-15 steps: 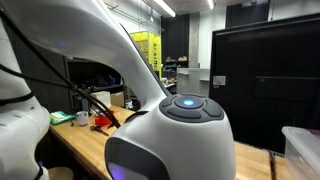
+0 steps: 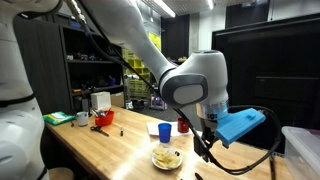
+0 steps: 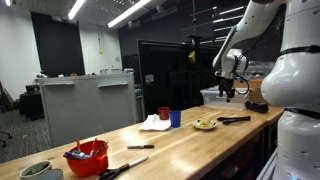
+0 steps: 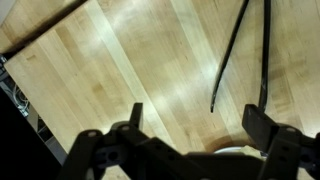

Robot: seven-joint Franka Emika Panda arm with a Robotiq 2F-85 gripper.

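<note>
My gripper stands open in the wrist view, with nothing between its black fingers. It points down over the wooden table (image 4: 150, 60). Two thin dark strips, both on the right (image 4: 266, 50), cross that view ahead of the fingers; I cannot tell whether they are objects or a cable and its shadow. In exterior view 1 the gripper (image 2: 204, 152) hangs right of a white bowl (image 2: 167, 158) with pale yellowish contents. A piece of a white rim (image 4: 236, 150) shows at the wrist view's bottom.
A blue cup (image 3: 175, 118), a red cup (image 3: 164, 113) and a white cloth (image 3: 155, 123) stand behind the bowl. A red basket (image 3: 88, 158) holds several items at the far end. A dark tool (image 3: 236, 120) lies beside the bowl. Mid-table is mostly clear.
The arm has swung away from close to the camera out over the table. Over the last second the arm has moved away from the camera of exterior view 1 and the bowl has come into view.
</note>
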